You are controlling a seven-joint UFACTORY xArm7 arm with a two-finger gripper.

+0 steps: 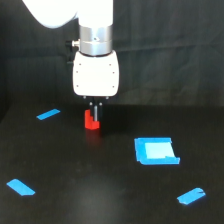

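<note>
A small red block (91,121) stands on the dark table, left of the middle. My gripper (95,112) points straight down under the white hand, with its dark fingers at the upper part of the block. They cover some of the block's top and right side. Whether the fingers are open or shut, and whether the fingers touch the block, is too small to tell. To the right, a pale square (158,150) lies framed by blue tape (155,161).
Strips of blue tape lie flat at the back left (48,114), front left (20,187) and front right (191,196). The black tabletop (100,180) between them is clear. Dark curtain (170,60) hangs behind.
</note>
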